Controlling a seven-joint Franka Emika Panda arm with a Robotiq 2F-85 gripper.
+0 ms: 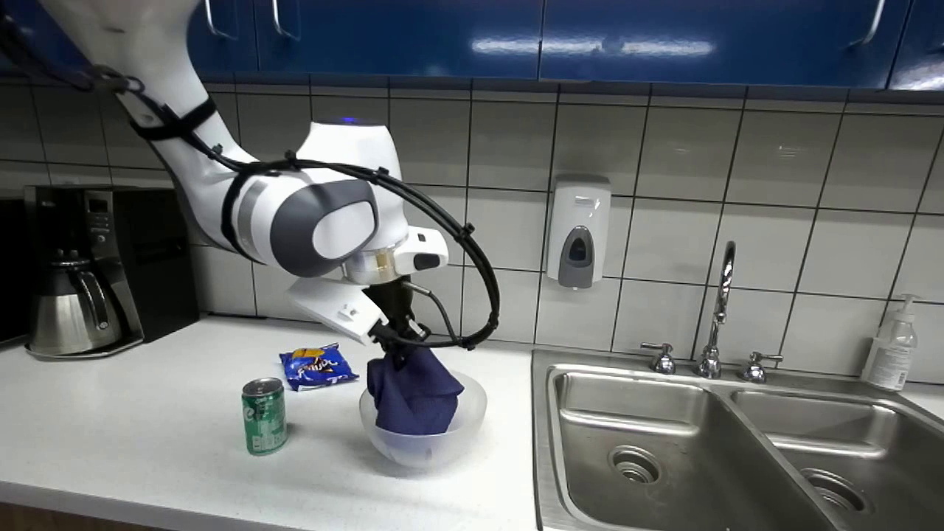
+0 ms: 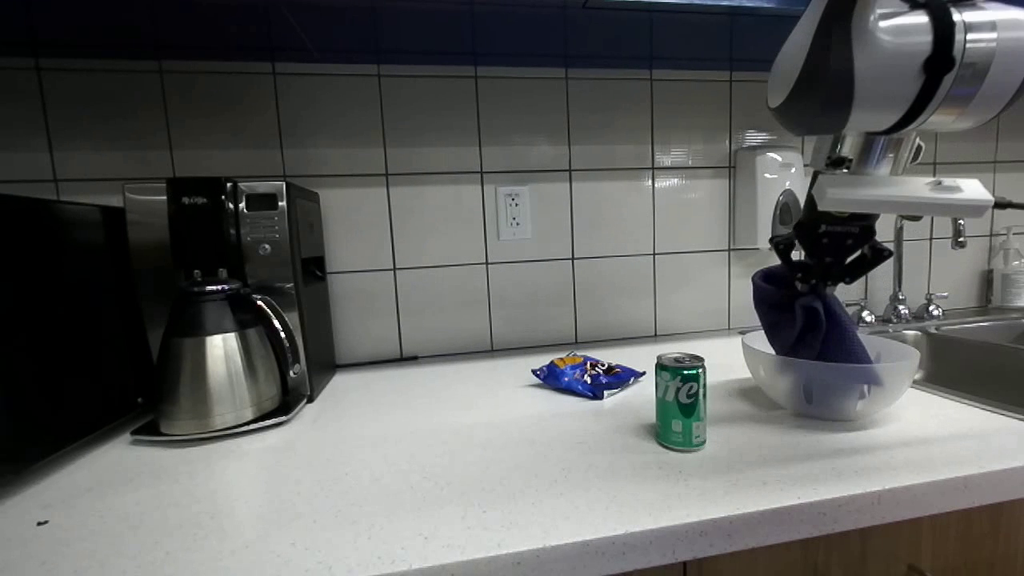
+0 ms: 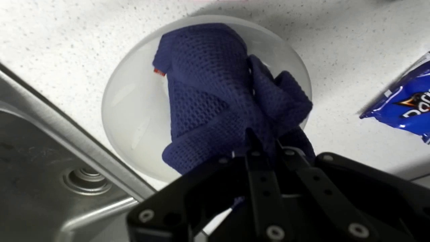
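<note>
A dark blue knit cloth [image 1: 414,394] hangs in folds from my gripper [image 2: 816,286], which is shut on its upper part. The lower folds still reach inside a translucent white bowl [image 2: 830,394] on the counter. Seen from the wrist, the cloth [image 3: 209,88] spreads across much of the bowl [image 3: 133,109], with a small red tag at one edge. The black fingers [image 3: 262,181] pinch the fabric; their very tips are partly buried in it.
Left of the bowl stand a green soda can [image 1: 265,416] and, farther back, a blue chip bag [image 2: 587,375]. A steel sink [image 1: 637,442] lies close on the right. The coffee maker [image 2: 230,307] is at the far left, with bare counter between.
</note>
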